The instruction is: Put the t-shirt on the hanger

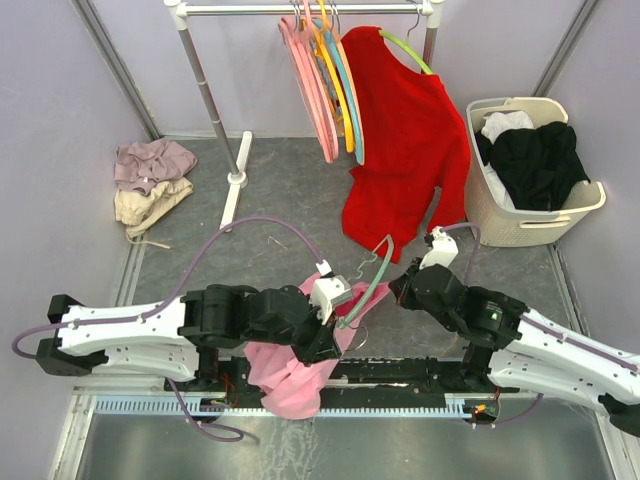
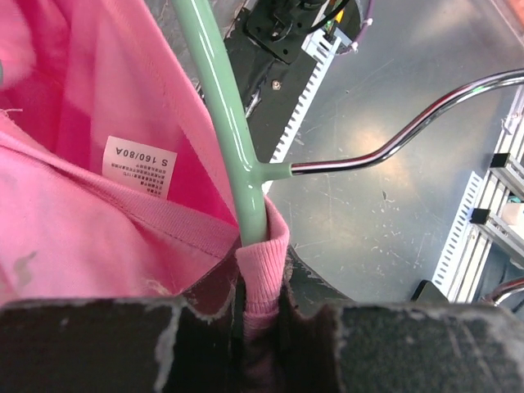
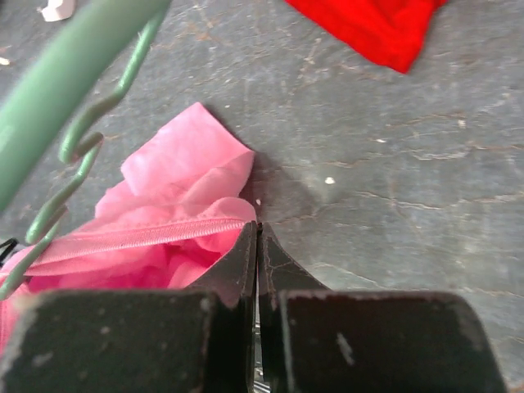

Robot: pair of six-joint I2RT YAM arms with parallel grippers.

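Observation:
The pink t shirt [image 1: 290,378] hangs in a bunch below my left gripper [image 1: 326,350]. That gripper is shut on the collar band and the middle of the green hanger [image 2: 219,90], beside its hook; the band wraps over the hanger between the fingers. From there the hanger [image 1: 384,257] slants up to the right, its metal hook pointing right. My right gripper is shut, with the collar band running taut to its fingertips. In the top view, this pink band spans from the left gripper to the right gripper [image 1: 398,292], beneath the hanger.
A rack [image 1: 250,10] at the back carries pink, yellow and blue hangers and a red garment [image 1: 410,130]. A laundry basket [image 1: 525,228] stands at the back right. Folded clothes [image 1: 155,165] lie at the left. Grey floor [image 1: 290,215] is clear between.

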